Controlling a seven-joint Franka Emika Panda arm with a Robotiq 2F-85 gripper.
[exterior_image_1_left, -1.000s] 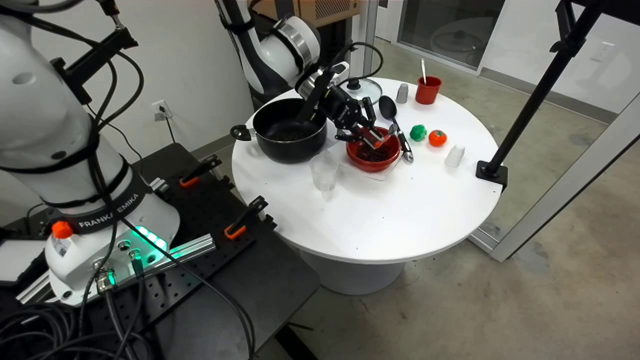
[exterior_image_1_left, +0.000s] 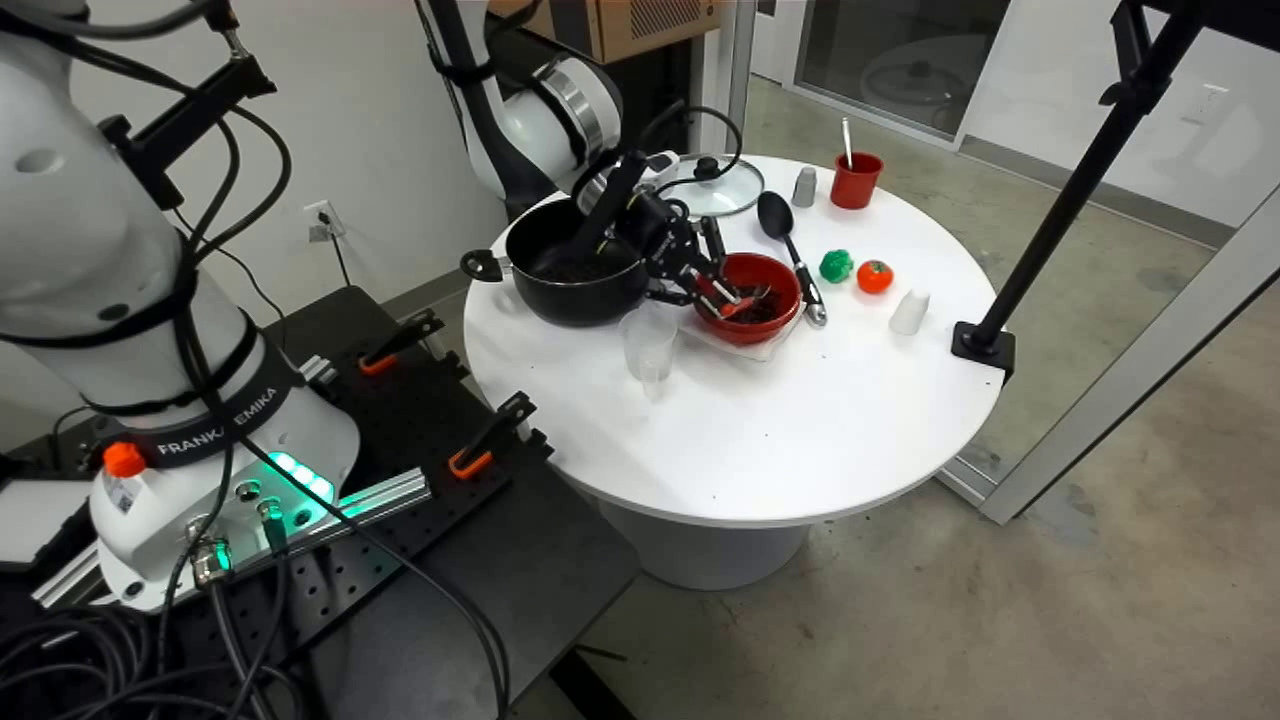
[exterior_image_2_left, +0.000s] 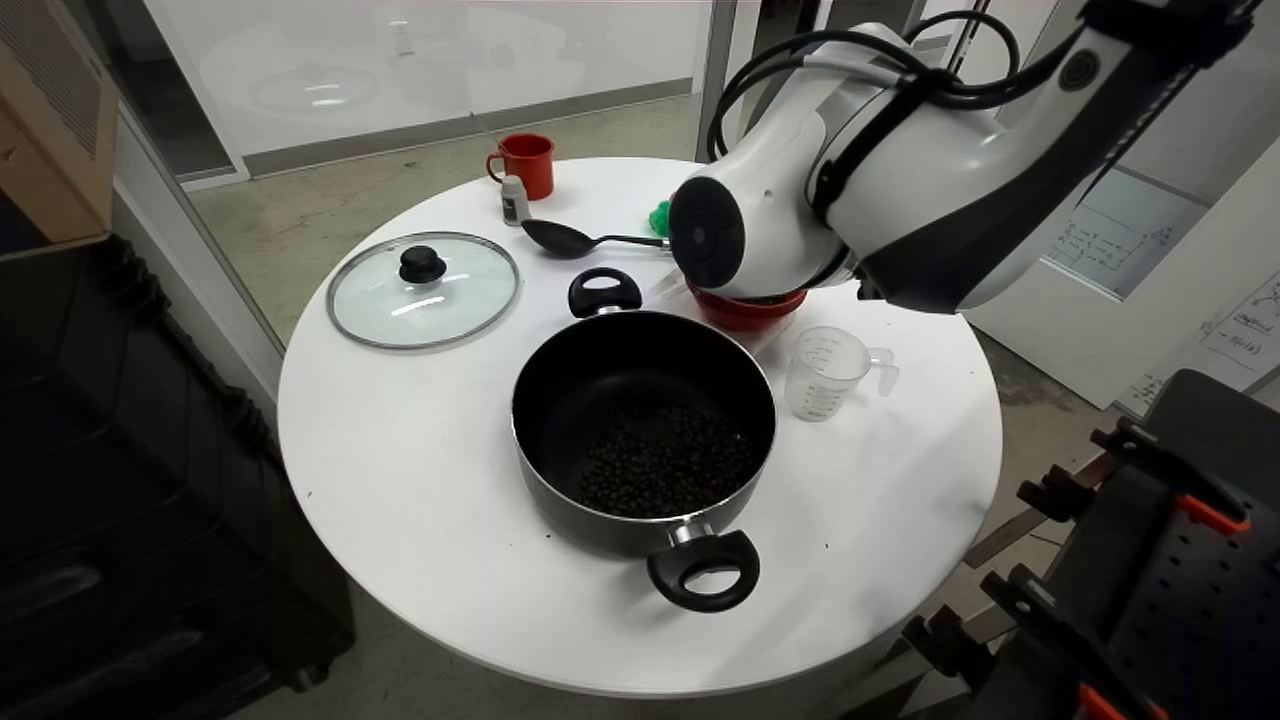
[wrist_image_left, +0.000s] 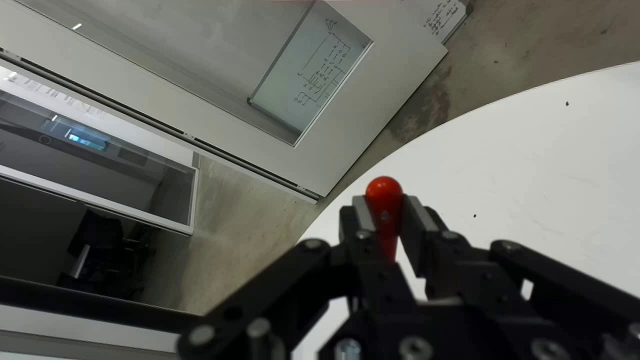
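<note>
My gripper is shut on the red handle (wrist_image_left: 384, 193) of a utensil, whose rounded end sticks up between the fingers in the wrist view. In exterior view 1 the gripper hangs at the red bowl (exterior_image_1_left: 786, 314), with the red handle (exterior_image_1_left: 734, 308) over its near left side. Dark bits lie inside the bowl. What the utensil's working end carries cannot be made out. A black pot (exterior_image_2_left: 546, 450) holding small dark beans (exterior_image_2_left: 657, 468) stands beside the bowl. The arm covers the gripper in exterior view 2.
Close to the pot and bowl stands a clear measuring cup (exterior_image_2_left: 825, 374). A glass lid (exterior_image_2_left: 360, 300), a black spoon (exterior_image_1_left: 775, 216), a red mug (exterior_image_1_left: 857, 182), a green item (exterior_image_1_left: 836, 266) and a tomato (exterior_image_1_left: 875, 277) lie around. The table's front (exterior_image_1_left: 720, 456) is bare.
My gripper has shifted slightly left and lower in exterior view 1, and its tilt differs. The red handle has moved with it, left and down over the bowl.
</note>
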